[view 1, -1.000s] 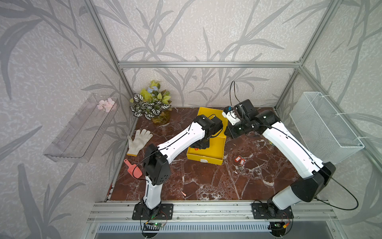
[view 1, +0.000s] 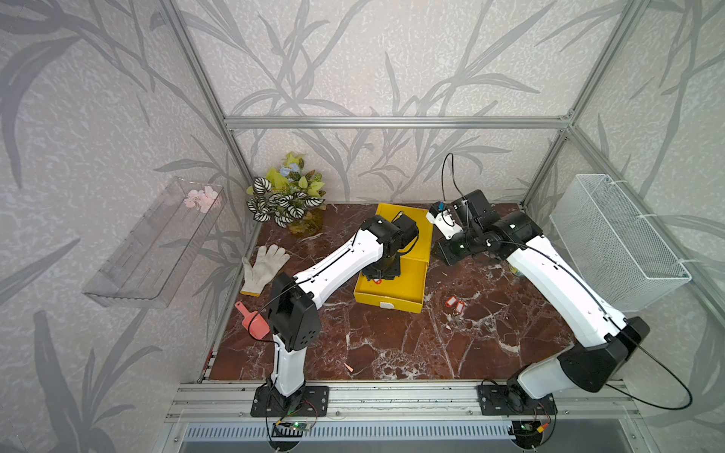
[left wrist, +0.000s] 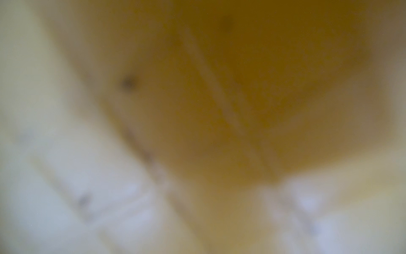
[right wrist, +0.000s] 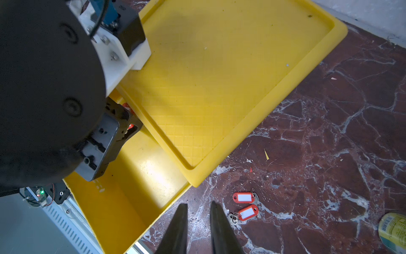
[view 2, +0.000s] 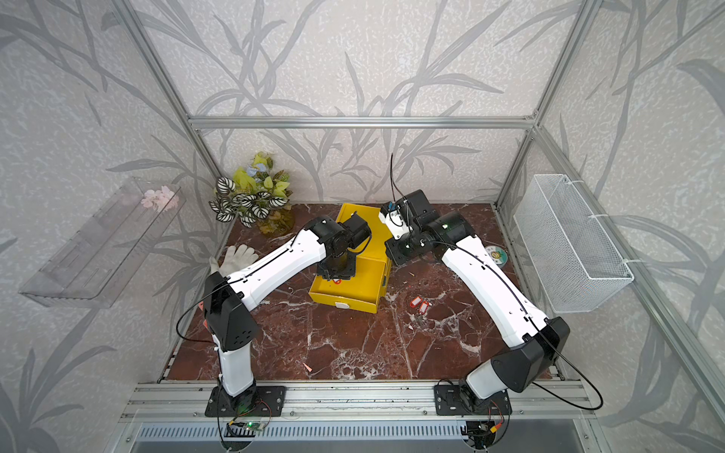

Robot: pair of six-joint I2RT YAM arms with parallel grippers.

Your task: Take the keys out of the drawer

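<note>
My left gripper [view 1: 381, 273] is down inside the open yellow drawer box [view 1: 408, 298], at its left part; a small red item [view 1: 377, 281] shows beside it, partly hidden. The left wrist view is a yellow blur, so its fingers are unclear. My right gripper hangs over the box's right side, its dark fingers part open with nothing visible between them. Two red key tags [right wrist: 245, 213] with metal rings lie on the marble table to the right of the box.
A potted plant [view 1: 294, 196] stands back left, with a glove [view 1: 264, 268] and pink scoop [view 1: 253, 321] at the left. A wire basket [view 1: 619, 249] is on the right wall. The front table area is fairly clear.
My right gripper has moved slightly rightward, away from the box. The left arm has shifted slightly within the box.
</note>
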